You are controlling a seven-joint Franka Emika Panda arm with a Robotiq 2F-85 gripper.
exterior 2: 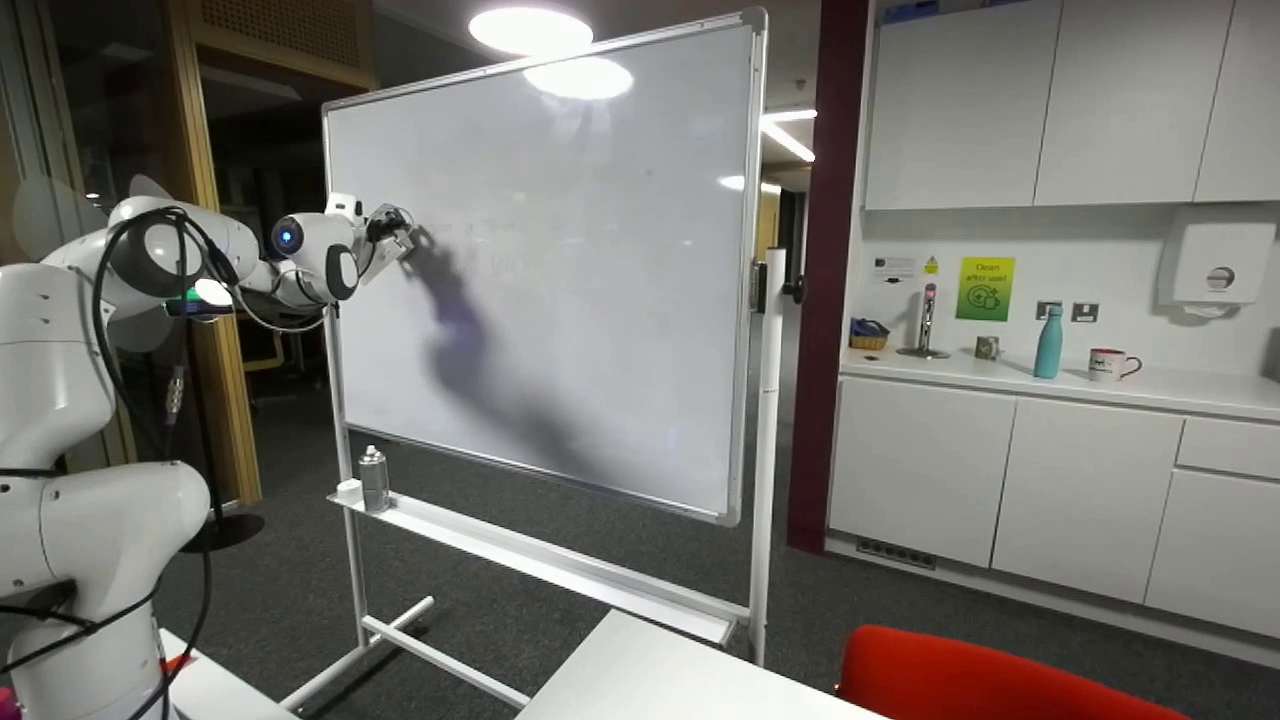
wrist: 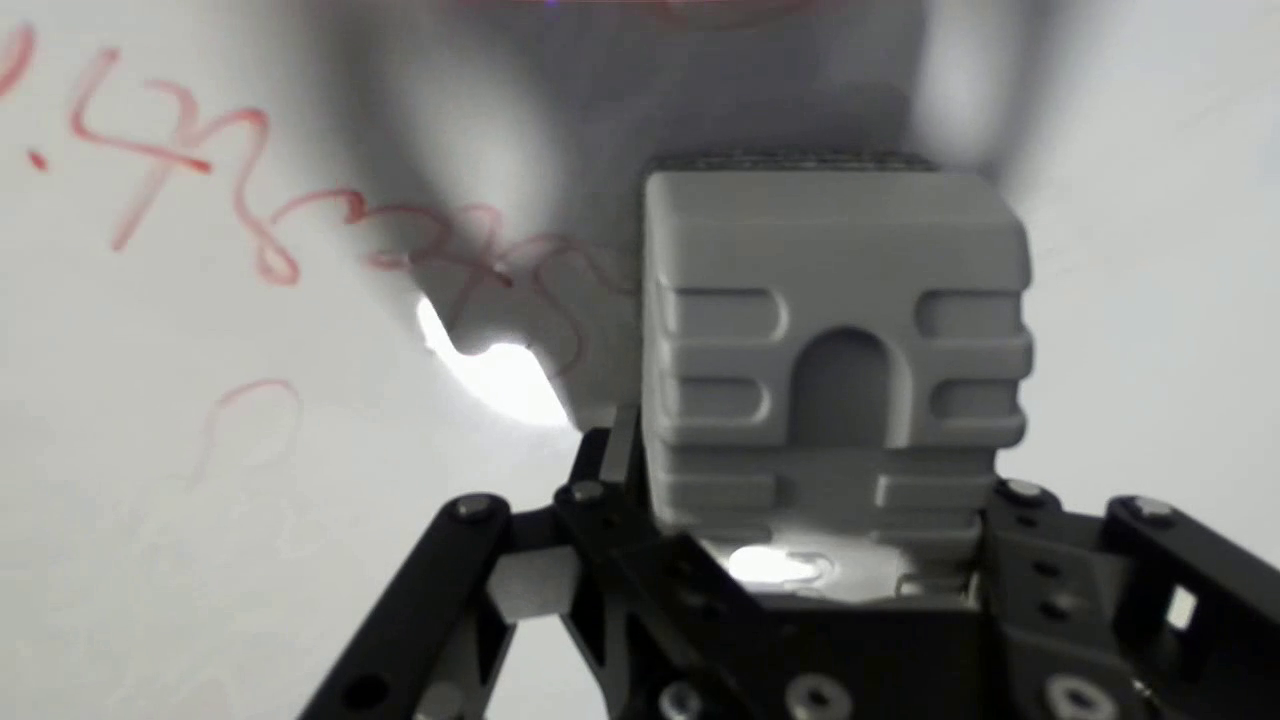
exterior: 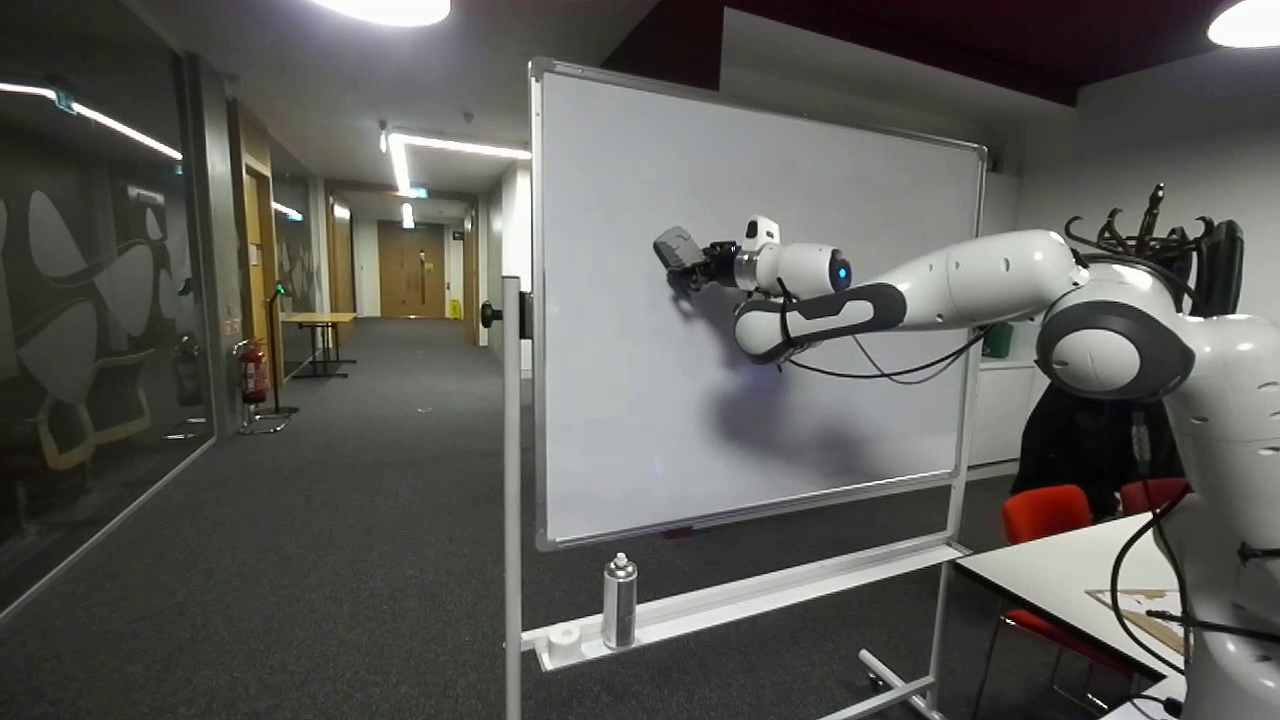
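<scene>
A grey whiteboard eraser (wrist: 840,264) sits between the black fingers of my gripper, which is shut on it. In exterior view 1 the eraser (exterior: 678,247) is at the upper left of the whiteboard (exterior: 840,396), its face turned towards the board. Whether it touches the surface I cannot tell. Red handwriting (wrist: 258,180) runs across the board to the left of the eraser in the wrist view, and part of it passes behind the eraser. A fainter red curve (wrist: 252,390) lies lower on the left. From exterior view 2 the gripper (exterior 2: 390,234) appears near the board's left edge.
Below the board, a spray can (exterior: 619,600) and a small white roll (exterior: 564,643) stand on the stand's tray (exterior: 768,594). Red chairs (exterior: 1044,514) and a white table (exterior: 1068,570) are at the right. The rest of the board's front is clear.
</scene>
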